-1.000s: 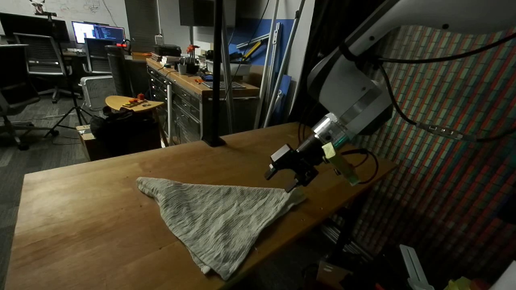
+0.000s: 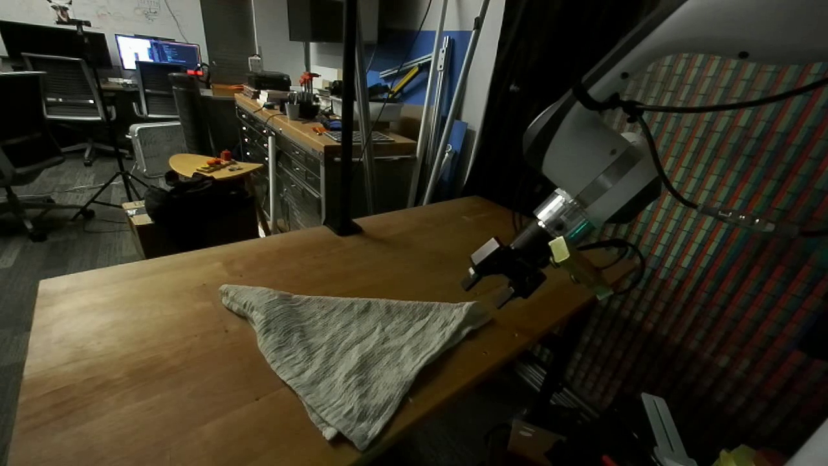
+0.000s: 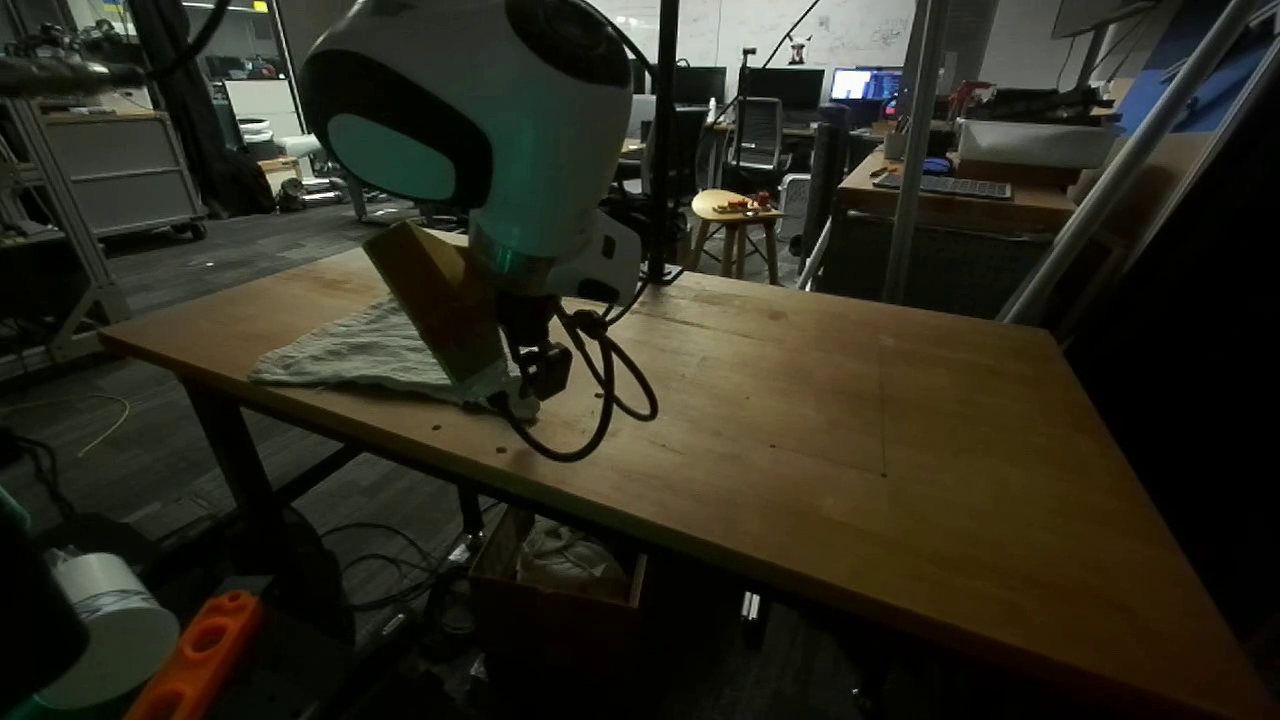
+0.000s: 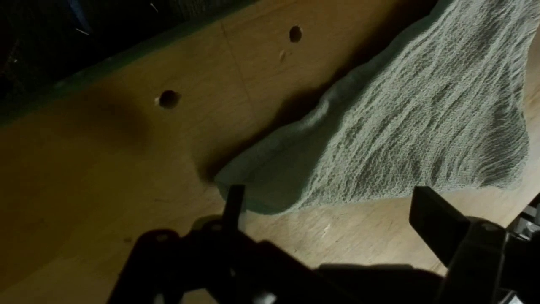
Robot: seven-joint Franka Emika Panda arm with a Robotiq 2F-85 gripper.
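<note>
A pale grey-white textured cloth (image 2: 361, 349) lies on the wooden table, spread in a roughly triangular shape with one corner pointing toward the arm. In exterior view 1, my gripper (image 2: 487, 294) stands open just above and beside that corner. Seen from the wrist, the cloth (image 4: 405, 126) narrows to a shaded tip near one of my fingers (image 4: 233, 205), while the gap of my gripper is wide and holds nothing. Exterior view 2 has the cloth (image 3: 360, 348) partly hidden behind the arm, and my gripper (image 3: 528, 390) low over the table there.
The wooden table (image 3: 840, 504) is bare apart from the cloth. Its near edge runs close to the cloth's corner. A black post (image 2: 349, 155) rises at the far edge. Cable loops (image 3: 618, 420) hang beside the gripper.
In exterior view 1, my arm and gripper have shifted right, and slightly down, from over the cloth to just beyond its corner. The cloth looks unmoved.
</note>
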